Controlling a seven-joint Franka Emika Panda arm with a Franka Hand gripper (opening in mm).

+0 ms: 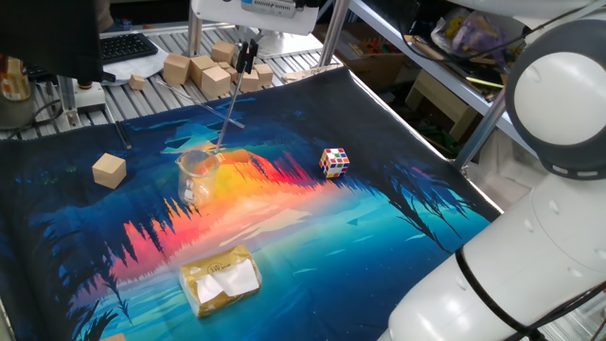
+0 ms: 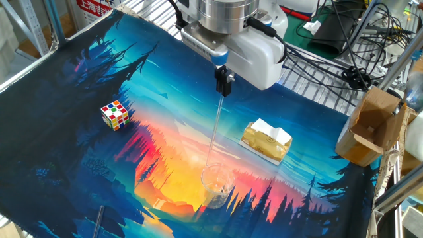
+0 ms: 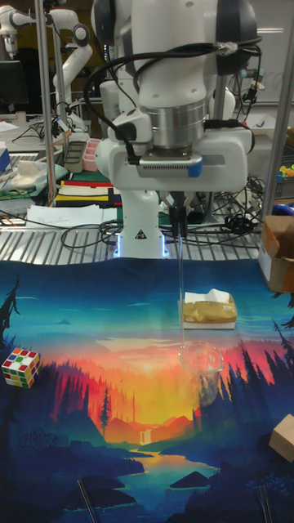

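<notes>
A thin clear rod (image 2: pixel 215 131) hangs at a slight slant from my gripper (image 2: pixel 225 84), whose black fingers are shut on its upper end. Below it, a transparent glass beaker (image 2: pixel 217 187) stands upright on the printed mat. The rod's lower end reaches close to the beaker's rim in every view; whether it is inside or just outside cannot be told. In exterior view 1 the gripper (image 1: pixel 247 57) appears high above the mat, with the beaker (image 1: pixel 198 178) below and to its left. Exterior view 3 shows the rod (image 3: pixel 182 288) near the beaker's left side.
A gold tissue pack (image 1: pixel 221 281) and a Rubik's cube (image 1: pixel 333 162) lie apart from the beaker. One wooden block (image 1: pixel 110 170) sits on the mat; several more (image 1: pixel 216 80) are heaped beyond its edge. A cardboard box (image 2: pixel 371 125) stands at one side. Much of the mat is bare.
</notes>
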